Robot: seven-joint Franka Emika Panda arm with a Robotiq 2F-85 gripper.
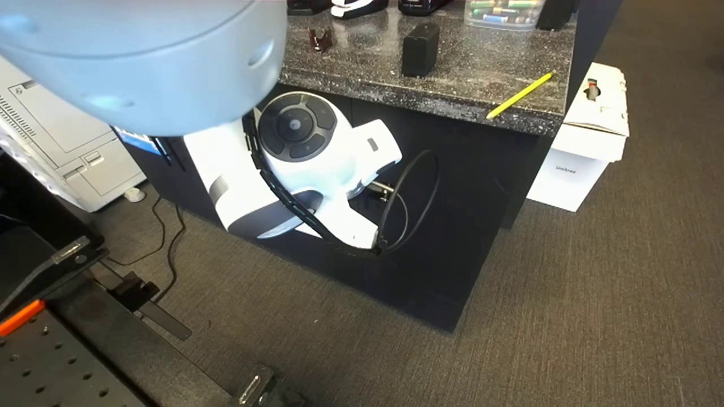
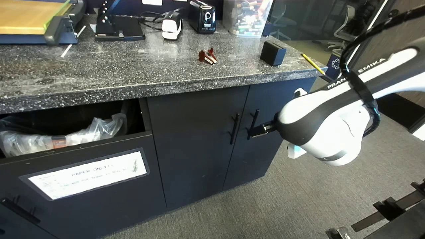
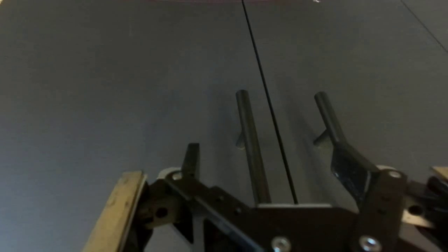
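Note:
Two dark bar handles stand upright on the closed black cabinet doors, the left handle (image 3: 252,147) and the right handle (image 3: 329,117), on either side of the door seam. My gripper is open in front of them. In the wrist view the left handle runs between the spread fingers, while the right finger (image 3: 350,170) covers the lower part of the right handle. From the side, the gripper (image 2: 259,131) overlaps the right handle (image 2: 253,121); the left handle (image 2: 234,128) is clear of it. Whether a finger touches a handle cannot be told.
Above the doors juts the speckled countertop (image 2: 131,85), holding a staple remover (image 2: 208,57), a black block (image 2: 273,53) and a yellow pencil (image 2: 312,63). To the left, an open paper drawer (image 2: 79,143) sticks out. Carpeted floor (image 1: 611,305) has a white box and cables on it.

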